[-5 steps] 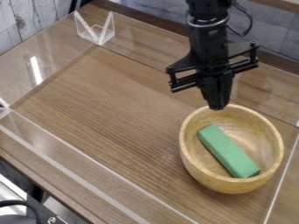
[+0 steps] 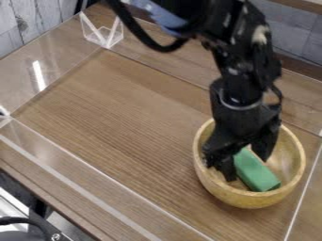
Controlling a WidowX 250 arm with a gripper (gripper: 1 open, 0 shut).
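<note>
A wooden bowl [image 2: 220, 193] sits at the right of the table, with a green block [image 2: 257, 173] inside. My black gripper [image 2: 248, 151] has its fingers down in the bowl, around the upper part of the green block and partly covering it. It is open; whether the fingertips touch the block is unclear.
The wooden tabletop [image 2: 101, 113] is clear to the left of the bowl. A clear plastic object [image 2: 104, 28] stands at the top left. The table's left edge and some dark cables lie at the lower left.
My gripper has come down from above the bowl into it, over the green block, which it now partly hides.
</note>
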